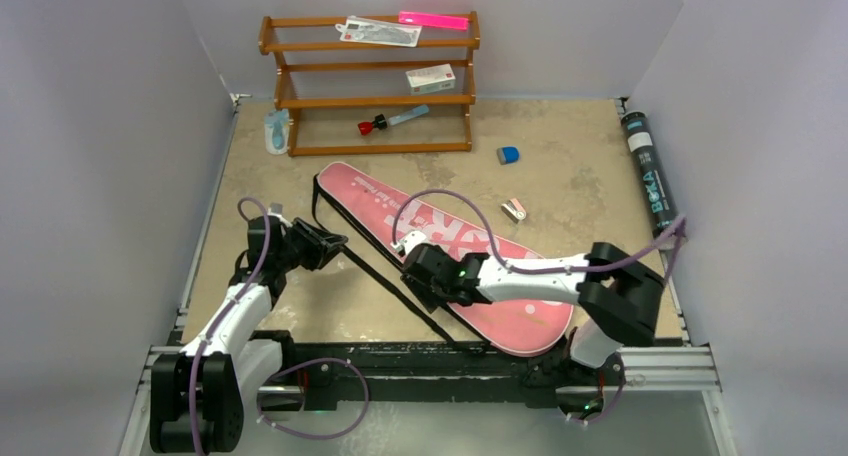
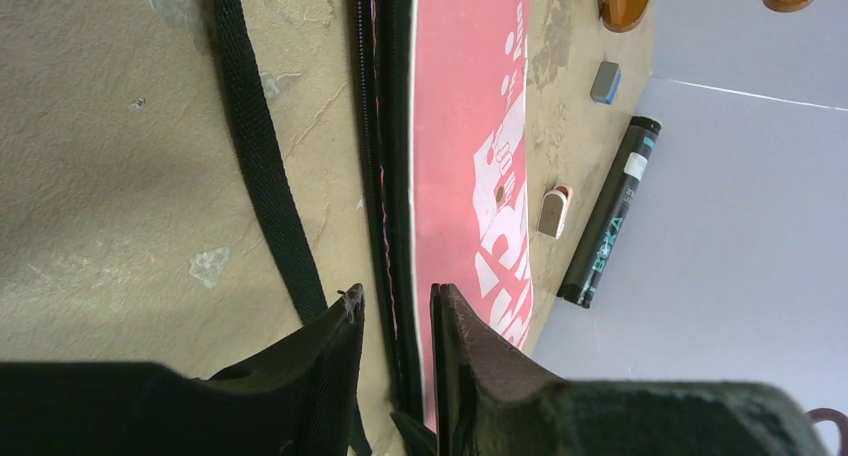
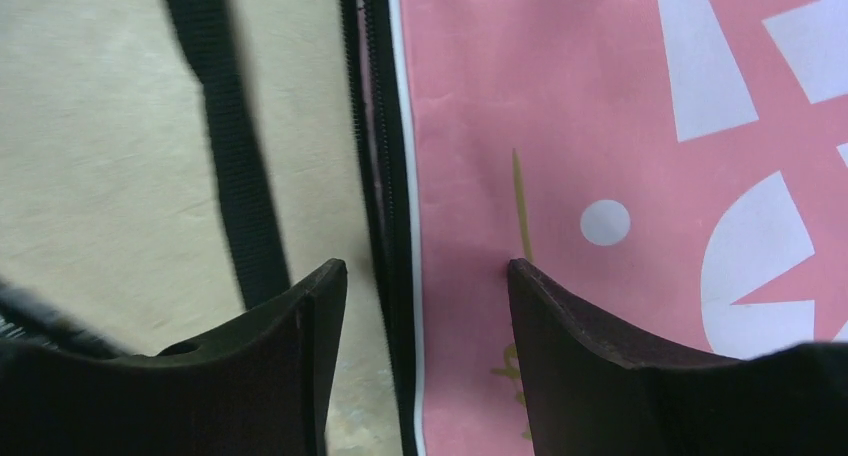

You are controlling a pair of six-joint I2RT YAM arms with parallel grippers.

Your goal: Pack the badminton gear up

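The pink badminton racket bag (image 1: 520, 331) lies diagonally on the board, its pink face up, with a black zipped edge along the near-left side and a black strap (image 1: 385, 281) loose beside it. My left gripper (image 1: 333, 244) hangs at the strap's upper stretch, left of the bag, fingers part open with the bag's black zipped edge visible between them. My right gripper (image 1: 425, 294) is low over the bag's zipped edge; in the right wrist view its open fingers straddle that black edge (image 3: 395, 216), one over pink fabric.
A wooden rack (image 1: 375, 148) with small items stands at the back. A black tube (image 1: 648, 176) lies along the right side. A blue item (image 1: 508, 155) and a small pale item (image 1: 513, 210) lie beyond the bag. The board's left area is mostly clear.
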